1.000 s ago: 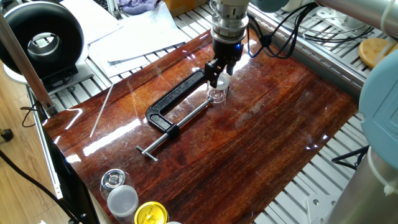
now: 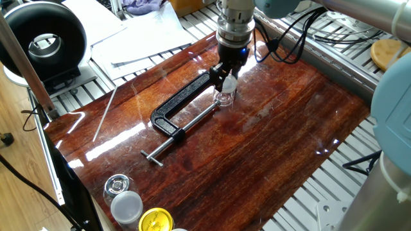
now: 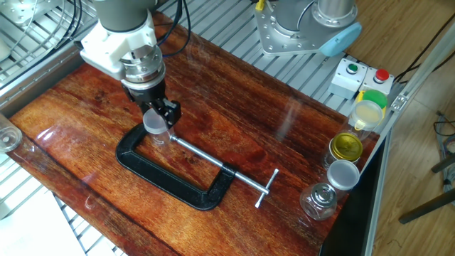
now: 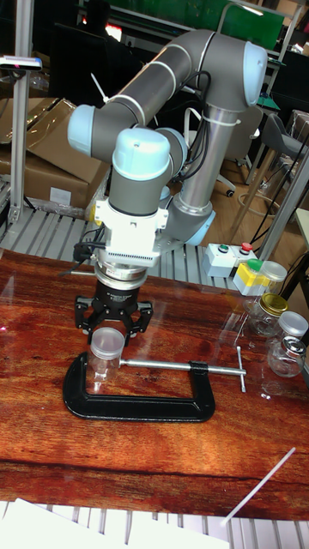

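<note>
A clear jar with a whitish lid [image 4: 107, 343] stands upright on the table, within the frame of a black C-clamp [image 4: 137, 408]. The clamp's steel screw [image 3: 202, 151] points at the jar and its tip is at or very near the jar's side. My gripper [image 4: 115, 329] points down just above and behind the lid, its black fingers [image 4: 142, 319] spread apart. From the opposite side, the gripper [image 3: 161, 115] partly overlaps the lid's far edge. The jar [image 2: 225, 97] is partly covered by the fingers; I cannot tell whether they touch it.
Several jars stand near one table edge, including a gold-lidded one [image 3: 346, 147], a white-lidded one [image 3: 343, 175] and one with a silvery top [image 3: 318, 202]. The clamp's T-handle [image 3: 266, 188] sticks out toward them. Much of the wooden table [image 2: 257, 154] is bare.
The gripper has shifted very slightly above the jar over the last second. Clamp and jars have kept their places.
</note>
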